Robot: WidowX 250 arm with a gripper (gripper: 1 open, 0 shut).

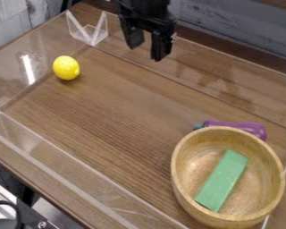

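Observation:
My black gripper [146,38] hangs over the back middle of the wooden table; whether it is open or shut is hard to make out. A yellow lemon-like object [65,68] lies at the left. A wooden bowl [188,161] at the lower right holds a green block [222,181]. Behind the bowl lies a purple object [241,131] with a teal tip.
A clear plastic-looking holder [88,27] stands at the back left. The middle of the table [128,116] is bare. A black cable curves at the lower left edge.

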